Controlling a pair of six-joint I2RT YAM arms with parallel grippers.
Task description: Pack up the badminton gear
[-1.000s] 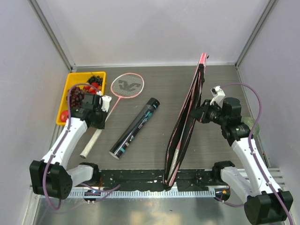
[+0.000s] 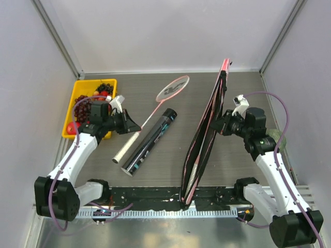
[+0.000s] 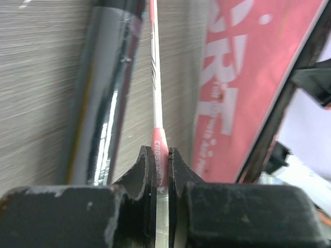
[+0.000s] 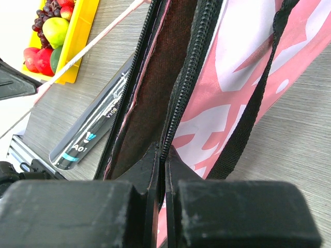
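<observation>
My left gripper (image 2: 135,129) is shut on the pink-and-white shaft of the badminton racket (image 2: 172,89), which is lifted at an angle, white handle toward the front left; in the left wrist view the shaft (image 3: 156,82) runs up from the fingers. The black shuttlecock tube (image 2: 149,141) lies diagonally beside it. The long black-and-pink racket bag (image 2: 196,150) hangs open along the right, reaching over the front edge; my right gripper (image 2: 212,124) is shut on its zippered edge (image 4: 181,98), with the dark inside showing.
A yellow crate of fruit (image 2: 70,109) stands at the back left behind my left arm. A greenish round object (image 2: 276,139) is behind the right arm. Bare floor lies in the centre back; side walls bound the space.
My left gripper has moved right with the racket, whose head has swung rightward toward the bag and tilted. The right arm and bag are unchanged.
</observation>
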